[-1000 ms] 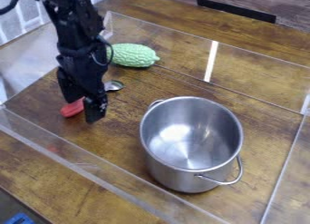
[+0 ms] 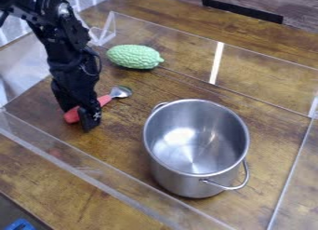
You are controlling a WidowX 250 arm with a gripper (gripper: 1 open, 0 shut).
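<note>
My black gripper (image 2: 78, 110) is low on the wooden table at the left, over a red-handled spoon (image 2: 106, 100). Its fingers reach down on either side of the red handle; whether they grip it is unclear. The spoon's metal head points up and to the right.
A large steel pot (image 2: 195, 150) stands at the lower right. A green bumpy corn-like object (image 2: 134, 57) lies behind the spoon. The wooden table (image 2: 236, 66) is clear at the back right. Clear panel edges run along the left and right.
The gripper has moved slightly left over the red handle. The spoon appears slightly shifted. Pot and green object are unchanged.
</note>
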